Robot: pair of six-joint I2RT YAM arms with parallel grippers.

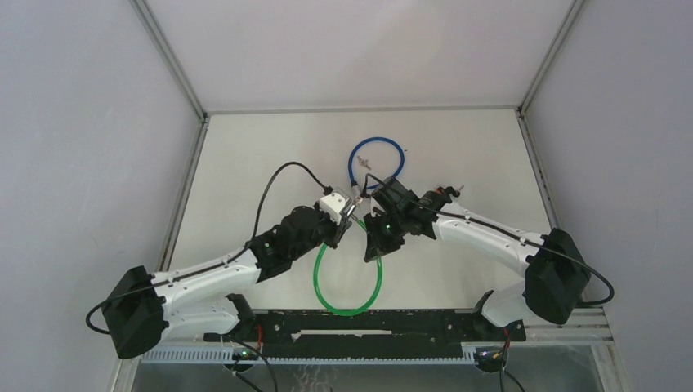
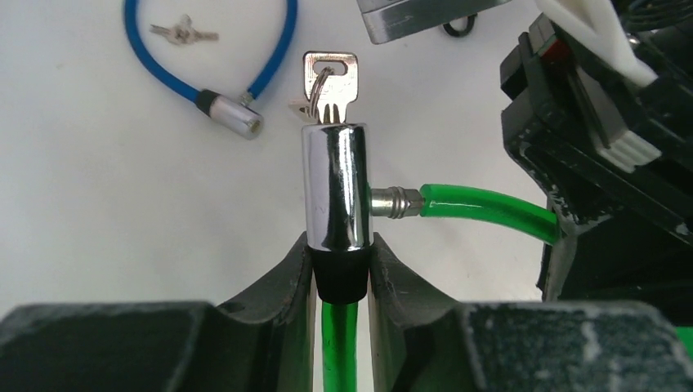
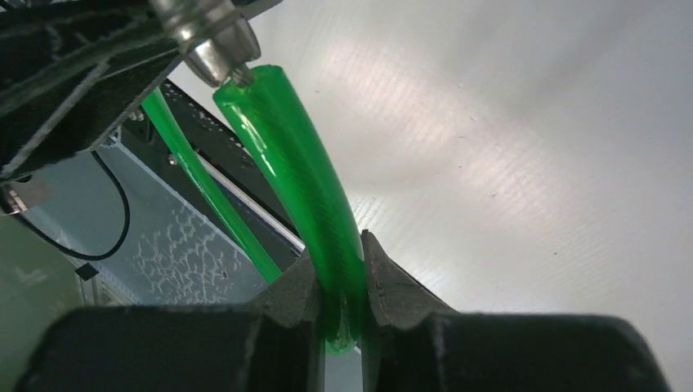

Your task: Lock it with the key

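Note:
My left gripper is shut on the black end of the green lock's chrome body (image 2: pixel 333 175). A key (image 2: pixel 331 82) on a ring stands in the top of that body. The green cable's metal tip (image 2: pixel 395 202) meets the body's side; whether fully seated I cannot tell. My right gripper holds the green cable (image 3: pixel 290 155) near that tip between its fingers. In the top view both grippers meet over the green loop (image 1: pixel 347 311), near the middle.
A blue cable lock (image 2: pixel 234 116) and a loose key (image 2: pixel 182 33) lie behind on the white table (image 1: pixel 245 163). A small dark object (image 1: pixel 449 191) is partly hidden behind the right arm. The table's left and right areas are clear.

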